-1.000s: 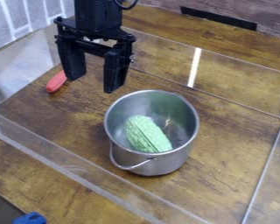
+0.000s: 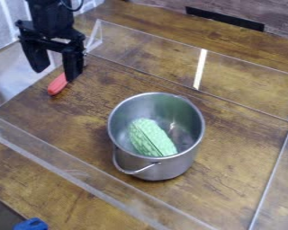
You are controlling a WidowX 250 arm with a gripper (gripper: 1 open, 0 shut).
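Note:
My black gripper (image 2: 54,59) is at the upper left, open, its fingers pointing down just above a small red object (image 2: 58,83) lying on the wooden surface. A metal pot (image 2: 175,162) with a handle stands right of centre, and a pale green textured oblong object (image 2: 151,137) lies inside it.
Clear plastic walls border the wooden work area (image 2: 75,144) on several sides. A blue object (image 2: 30,224) sits at the bottom left corner. The wood right of and behind the pot is bare.
My gripper has moved left from the middle of the top area to over the red object. The pot and green object have not moved.

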